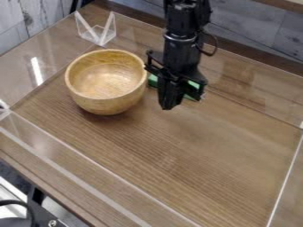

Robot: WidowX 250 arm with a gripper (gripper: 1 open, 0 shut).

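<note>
My gripper (172, 89) hangs low over the middle of the table, just right of the tan bowl (109, 84), its black body hiding much of a green block (190, 90). The block shows on both sides behind the gripper. Whether the fingers are open or shut on anything is unclear.
A small clear plastic V-shaped stand (99, 30) stands at the back left. The wooden table (190, 168) is bare in front and to the right. A dark cable lies at the lower left edge.
</note>
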